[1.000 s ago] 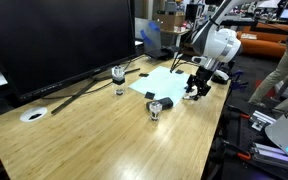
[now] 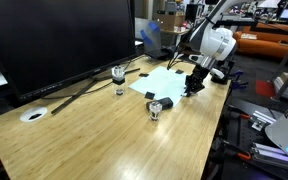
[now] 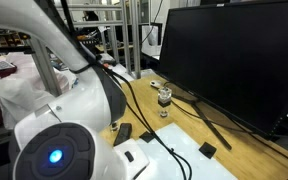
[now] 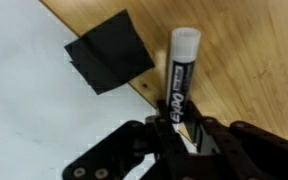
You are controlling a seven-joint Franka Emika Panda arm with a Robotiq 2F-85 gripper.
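Observation:
A white marker (image 4: 181, 68) with a black EXPO label stands out in the wrist view, its near end between the dark fingers of my gripper. Whether the fingers press on it cannot be made out. Exterior view 1 has the gripper (image 2: 190, 90) low over the right part of the wooden table, by the paper's edge; the marker is too small to pick out there. In exterior view 2 the white arm (image 3: 79, 115) hides the gripper.
White paper (image 2: 162, 82) lies left of and behind the gripper, with a black patch (image 4: 112, 52) near its edge. A dark object (image 2: 164, 103) and a small cup (image 2: 155, 112) stand farther left. Another cup (image 2: 119, 82) is near the monitor (image 2: 59, 50). Front-left table is bare.
The arm's wrist and gripper have shifted slightly upward by the table's right side. Table objects to the left look unmoved.

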